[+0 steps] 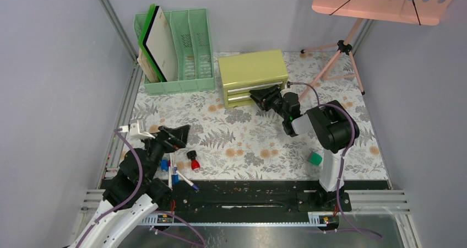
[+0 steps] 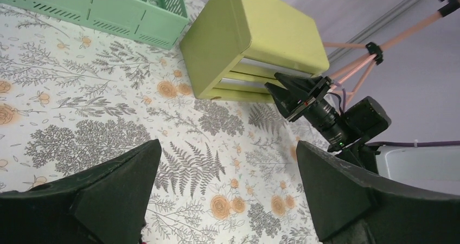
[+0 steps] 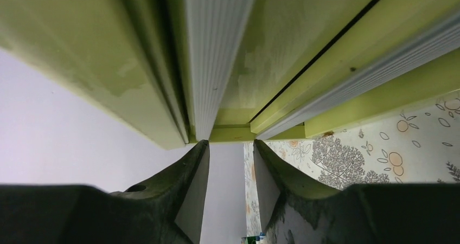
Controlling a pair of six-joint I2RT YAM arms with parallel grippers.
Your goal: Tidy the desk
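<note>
A yellow-green cabinet [image 1: 254, 69] with two drawers stands at the back middle, both drawers looking shut. My right gripper is at its front, fingers partly apart, pointed at the drawers' silver handle strips. One strip [image 3: 219, 43] runs up behind the left fingertip, while the lower strip [image 3: 358, 81] reaches down toward the right one. Whether either finger touches is unclear. On the left, my left gripper hangs open over the table with nothing between its fingers. Below it lie a red-and-black object [image 1: 194, 160], several pens [image 1: 188, 180] and blue pieces [image 1: 164, 165], partly hidden by the arm.
A green divided rack [image 1: 182, 86] at back left holds a green-edged white board [image 1: 162, 44]. A green block [image 1: 315, 158] lies at front right. The pink stand's [image 1: 355, 66] legs rise at back right. The patterned table's middle is clear.
</note>
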